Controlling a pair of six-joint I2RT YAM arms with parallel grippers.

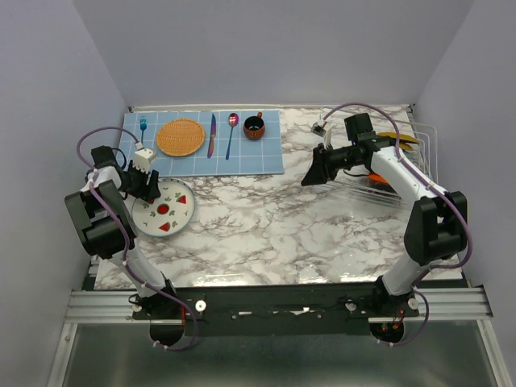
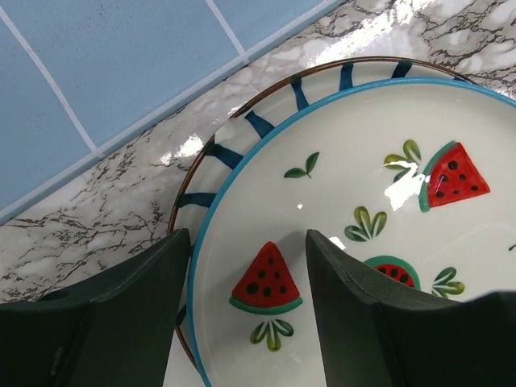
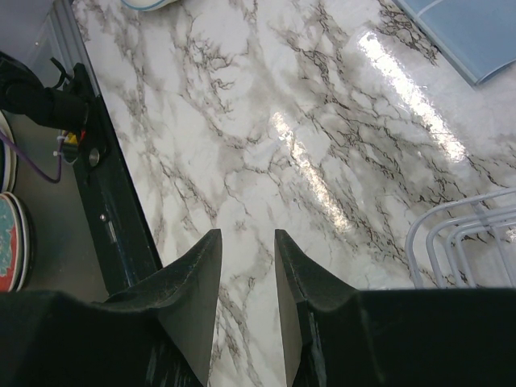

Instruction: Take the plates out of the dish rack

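Note:
At the left of the counter lies a plate with watermelon prints (image 1: pixel 173 214), stacked on a blue-striped plate (image 2: pixel 211 177). My left gripper (image 1: pixel 149 187) is low over its upper-left rim, open, fingers either side of the blue rim in the left wrist view. At the right, the dish rack (image 1: pixel 426 165) holds upright plates, among them yellow and orange ones (image 1: pixel 379 177), largely behind the arm. My right gripper (image 1: pixel 318 173) hangs at the rack's left side, part open, nothing between its fingers; in the right wrist view it is over bare marble near the white wires.
A blue tiled mat (image 1: pixel 266 153) along the back holds a woven round mat (image 1: pixel 180 137), a knife, spoon, fork and dark mug (image 1: pixel 253 129). The middle of the marble counter (image 1: pixel 266 226) is clear.

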